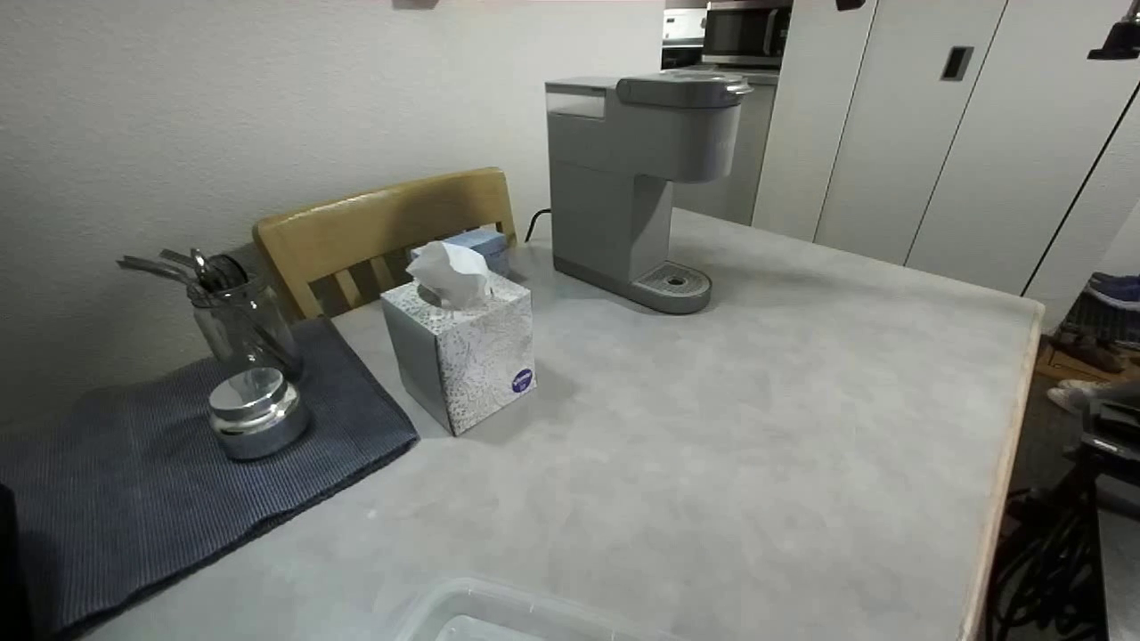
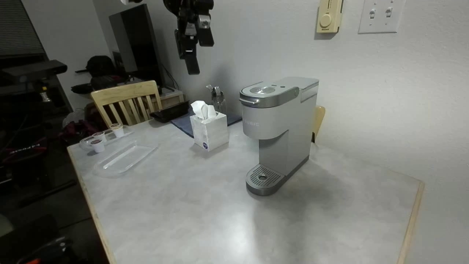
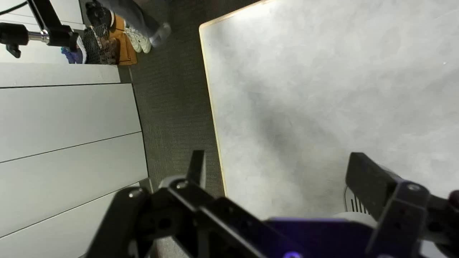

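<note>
My gripper is open in the wrist view, its two dark fingers wide apart with only the bare table and the floor beyond showing between them. In exterior view 2 the same gripper hangs high above the table, left of the grey coffee maker (image 2: 281, 110) and well clear of it. The coffee maker stands upright, and its drip tray (image 2: 262, 176) is empty. A patterned tissue box (image 1: 486, 352) with a tissue sticking out sits beside it on the table.
Several small pods (image 2: 97, 145) lie at the table's far left, near a clear plastic lid (image 2: 125, 158). A utensil jar (image 1: 246, 320) and a silver-lidded jar (image 1: 256, 415) occupy the blue placemat (image 1: 139, 481). The table's right side (image 1: 812, 427) is clear.
</note>
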